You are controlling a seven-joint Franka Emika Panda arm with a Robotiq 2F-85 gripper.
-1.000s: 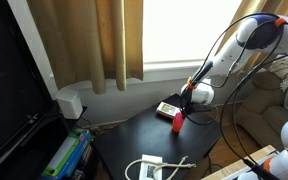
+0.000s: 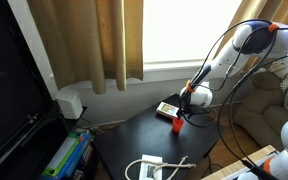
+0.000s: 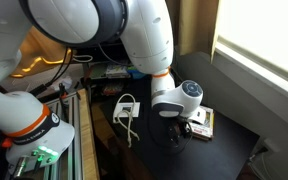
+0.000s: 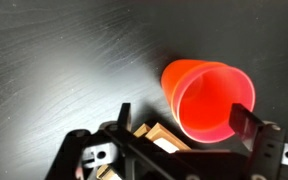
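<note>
On the dark table stands a red cup (image 2: 178, 125), just below the gripper (image 2: 186, 106). In the wrist view the cup (image 4: 216, 103) shows a pinkish rim with an orange-red wall (image 4: 180, 76) behind it; it could be two cups nested, but I cannot tell for sure. My gripper is open, its fingers set wide apart, with the cup's near rim showing between and beyond them. Nothing is pinched. In exterior view 2 the arm hides most of the gripper and the cup.
A light-coloured box (image 2: 168, 110) lies close behind the cup, and its edge (image 4: 159, 134) shows under the gripper. Towards the near edge is a white block (image 2: 151, 167) with a looped cable. The table's left part (image 2: 124, 140) is clear.
One second ago the red shape below the gripper looked taller; now it looks shorter. The arm has hardly moved.
</note>
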